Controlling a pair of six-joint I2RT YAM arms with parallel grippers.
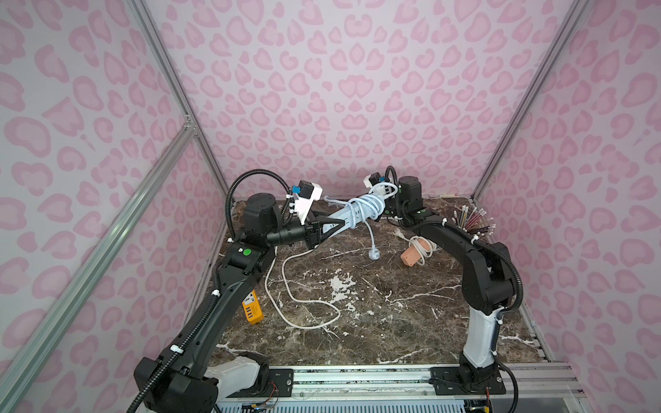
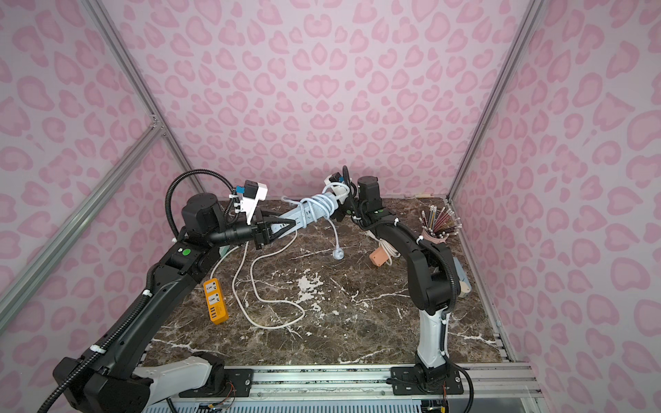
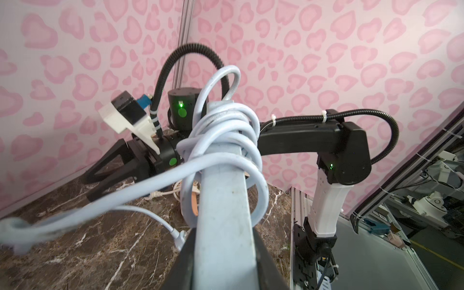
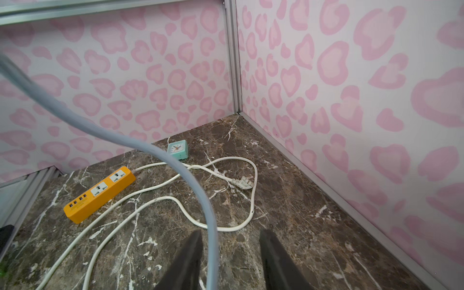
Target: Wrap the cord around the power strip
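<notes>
A pale blue power strip (image 3: 224,217) with its cord (image 1: 368,206) wound in several loops round the far end is held up in my left gripper (image 1: 323,230), shut on its near end. A length of cord hangs down to a round plug (image 1: 374,254). Beside the far end, mostly behind the strip in the top views, is my right gripper, its fingers apart in the wrist view. A loose, blurred length of cord (image 4: 203,193) passes by those fingers; whether it is held is unclear.
An orange power strip (image 2: 214,303) with a white cord lies at the left. A salmon block (image 1: 411,256) with cord around it and a holder of sticks (image 2: 433,234) are at the right. A mint box (image 4: 177,149) stands by the wall. The middle foreground is clear.
</notes>
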